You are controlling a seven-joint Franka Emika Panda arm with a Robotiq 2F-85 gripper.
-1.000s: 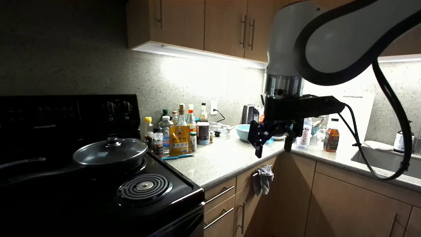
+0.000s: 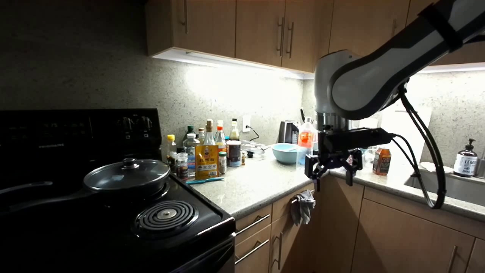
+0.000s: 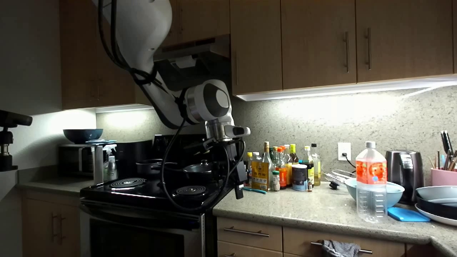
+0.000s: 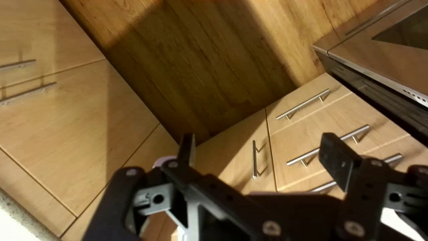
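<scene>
In exterior view 1, my gripper (image 2: 333, 181) hangs downward over the inner corner of the counter, its fingers spread. From the wrist, the open gripper shows nothing between its fingers; cabinet fronts and wood floor (image 4: 200, 60) lie below. The gripper's lower end is seen edge-on in exterior view 2, left of the bottles. A large clear bottle (image 3: 371, 184) with an orange label stands upright on the counter, apart from the gripper there. Behind it is a light blue bowl (image 3: 392, 192).
Several bottles and jars crowd the counter beside the stove, including a yellow box (image 2: 207, 161). A lidded pan (image 2: 129, 177) sits on the stove. A grey cloth (image 2: 302, 207) hangs from a drawer handle. The counter's front middle (image 3: 278, 210) is bare.
The arm has drawn farther from exterior view 1's camera, and the gripper appears smaller and slightly farther right. The orange-labelled bottle, largely hidden before, now shows beside it. The gripper is still empty.
</scene>
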